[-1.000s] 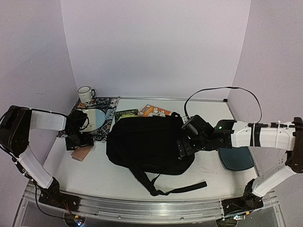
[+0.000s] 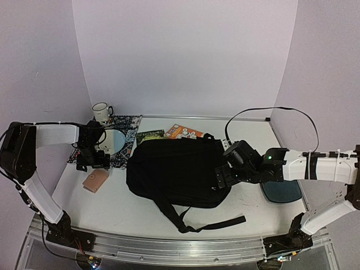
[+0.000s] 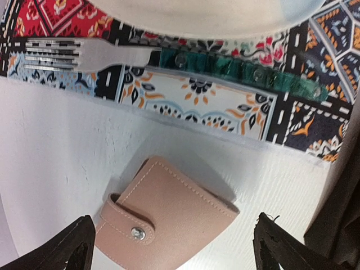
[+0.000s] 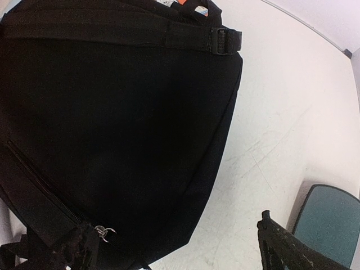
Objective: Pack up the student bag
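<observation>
A black bag (image 2: 177, 169) lies flat across the middle of the table, its strap trailing to the front. In the right wrist view, a zipper pull (image 4: 103, 231) shows near its lower edge. My right gripper (image 2: 220, 179) hovers at the bag's right side, open, with one finger (image 4: 70, 247) over the zipper end and nothing seen gripped. A pink-tan pouch (image 3: 169, 216) with a snap strap rests on the bare table at the left. Above it my left gripper (image 2: 94, 168) is open, its two fingers (image 3: 67, 244) on either side of the pouch and apart from it.
Behind the left gripper, a patterned mat (image 2: 130, 126) carries a plate (image 2: 118, 140), a mug (image 2: 101, 111) and a fork (image 3: 84, 54). Two booklets (image 2: 183, 131) stick out behind the bag. A dark green-grey board (image 2: 281, 192) lies at the right.
The left gripper has moved slightly back and up, uncovering more of the pouch. My right gripper has shifted a little to the right and forward. The bag stays put.
</observation>
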